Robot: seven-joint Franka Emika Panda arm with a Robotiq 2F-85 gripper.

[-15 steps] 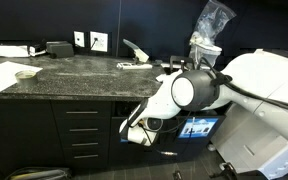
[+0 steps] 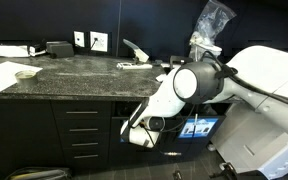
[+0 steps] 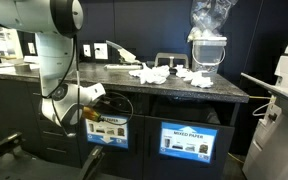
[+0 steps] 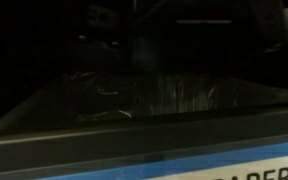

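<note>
My gripper stands open in the dark wrist view, its fingers showing faintly at the top corners. Below them is the open top of a bin (image 4: 134,132), whose grey front rim crosses the view. Clear plastic liner glints inside; the contents are too dark to make out. A white and blue label (image 4: 254,165) with the letters "APER" is on the bin's front. From exterior view 2, the white wrist (image 3: 66,105) is low in front of the counter, beside the left blue-and-white bin sign (image 3: 108,130); I cannot make out the fingertips there.
Above the arm runs a dark countertop (image 2: 79,85), with crumpled white paper (image 3: 152,74) on it. A second bin sign, "MIXED PAPER" (image 3: 187,141), is to the right. Dark drawers (image 2: 82,130) stand beside the arm. A bagged clear container (image 3: 207,48) is on the counter.
The arm's white elbow has shifted slightly to the right in exterior view 1, and the wrist sits a little higher. Nothing else has visibly moved.
</note>
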